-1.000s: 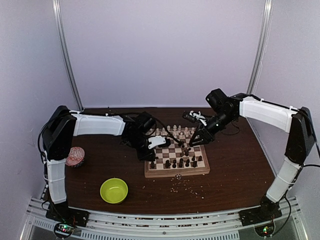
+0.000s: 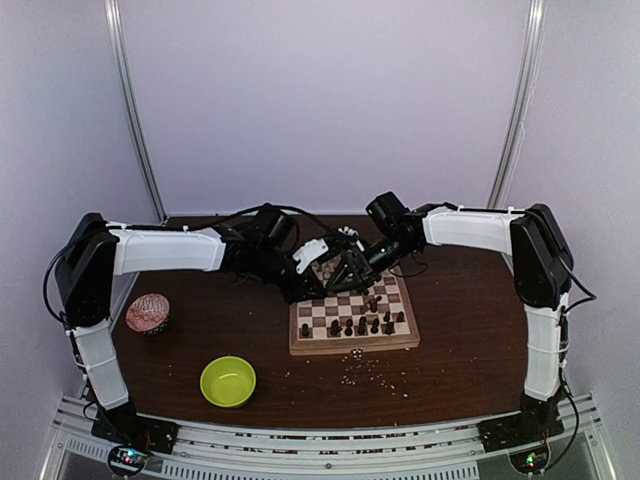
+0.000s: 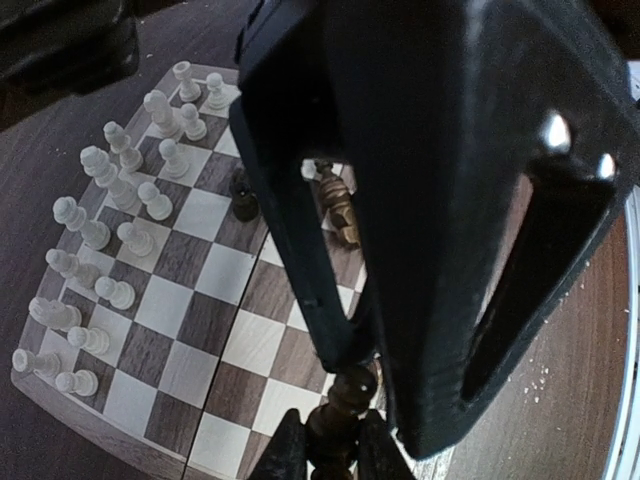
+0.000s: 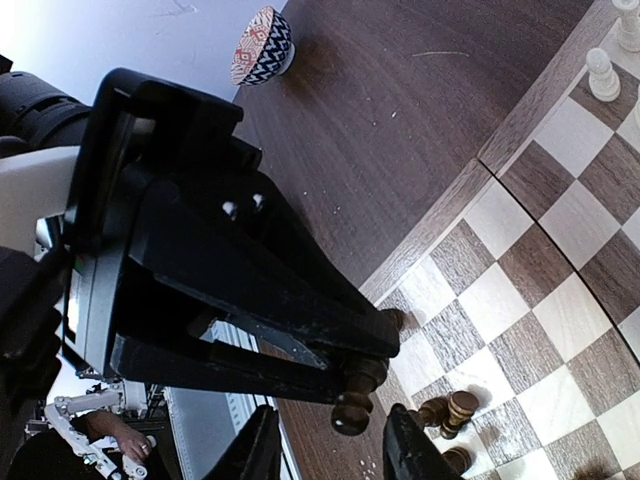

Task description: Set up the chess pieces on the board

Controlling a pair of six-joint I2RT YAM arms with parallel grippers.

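Note:
The chessboard (image 2: 355,340) holds white pieces (image 3: 95,170) along the far side and dark pieces (image 2: 360,325) along the near side. My left gripper is shut on a dark piece (image 3: 352,388), held tilted over above the board, its head toward my right gripper. My right gripper is open close beside it, its fingertips on either side of the piece's head (image 4: 350,412) in the right wrist view. A dark piece (image 3: 335,205) lies on its side mid-board; another (image 3: 245,200) stands near it.
A green bowl (image 2: 228,381) stands at the near left and a patterned bowl (image 2: 148,312) at the left. Small white bits lie scattered before the board. The table's right side is clear.
Both grippers have moved together over the board: the left one up with its piece, the right one leftward and down toward it.

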